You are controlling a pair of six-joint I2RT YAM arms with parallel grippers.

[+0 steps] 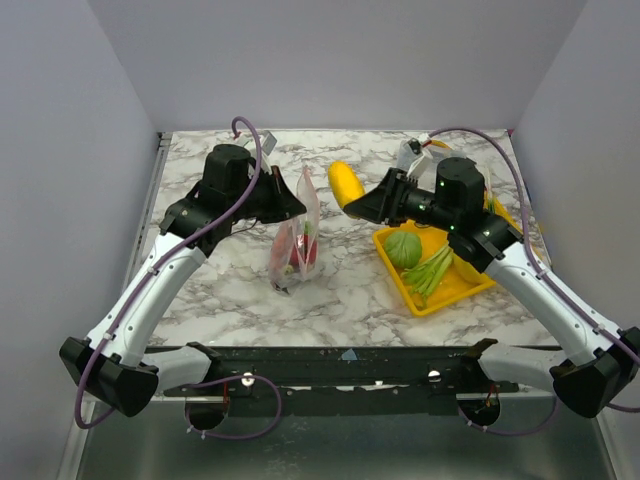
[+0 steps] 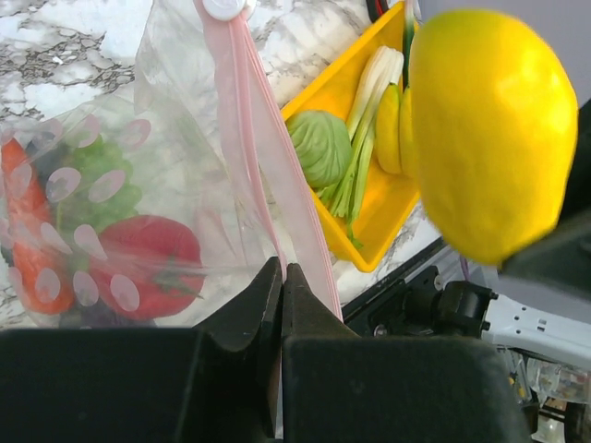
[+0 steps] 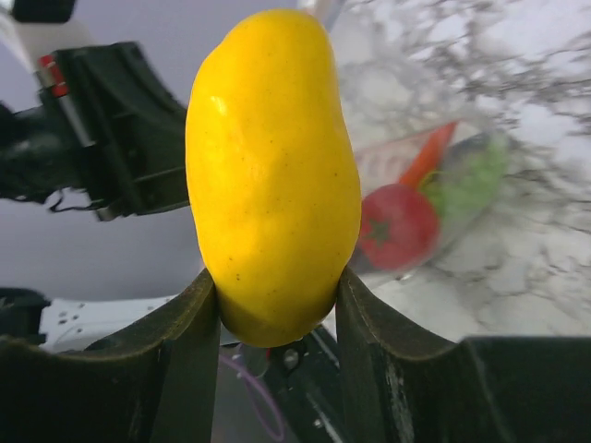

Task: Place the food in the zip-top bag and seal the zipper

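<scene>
A zip top bag (image 1: 295,255) stands on the table, its rim pinched in my shut left gripper; a tomato (image 2: 148,263), a carrot (image 2: 37,272) and greens show through the plastic. My right gripper is shut on a yellow pepper-like food (image 1: 346,186), held just right of the bag's top and filling much of the right wrist view.
The yellow tray (image 1: 455,294) at the right holds a cabbage (image 1: 403,249), celery (image 1: 430,272) and other yellow items. A clear lidded box lies behind it, partly hidden. The table's front middle is clear.
</scene>
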